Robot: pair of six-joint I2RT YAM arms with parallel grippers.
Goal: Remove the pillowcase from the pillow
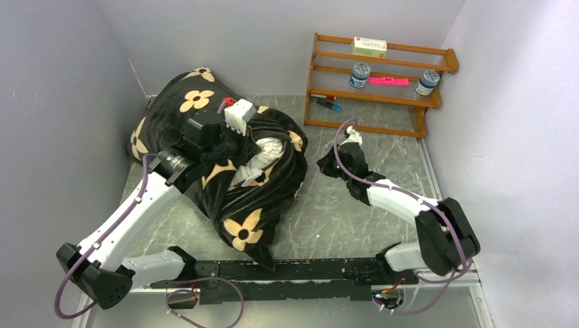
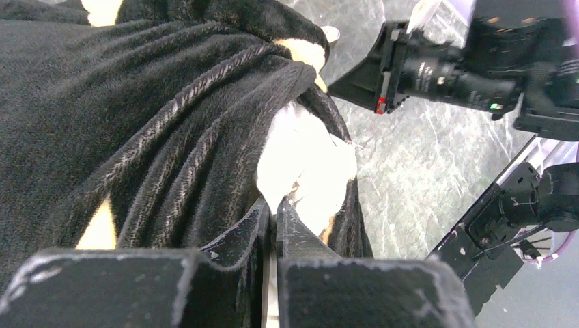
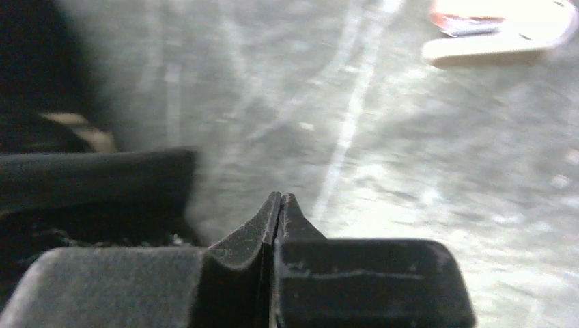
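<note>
A black plush pillowcase [image 1: 245, 231] with cream flowers lies bunched on the left half of the floor, its opening toward the right. Within that opening shows the white pillow [image 1: 259, 164]. My left gripper [image 1: 254, 148] reaches over the opening. In the left wrist view its fingers are shut and white pillow fabric [image 2: 295, 147] runs between and beyond the fingertips, with the dark case edge on the left. Apart from the case, to its right, my right gripper [image 1: 320, 166] is shut; in the right wrist view its tips meet over bare floor with nothing between them.
At the back right stands a wooden rack [image 1: 375, 129] with jars, a box and a pink item; markers [image 1: 329, 104] lie by its left side. Walls close in on the left, back and right. Grey floor [image 1: 341, 219] is clear at front right.
</note>
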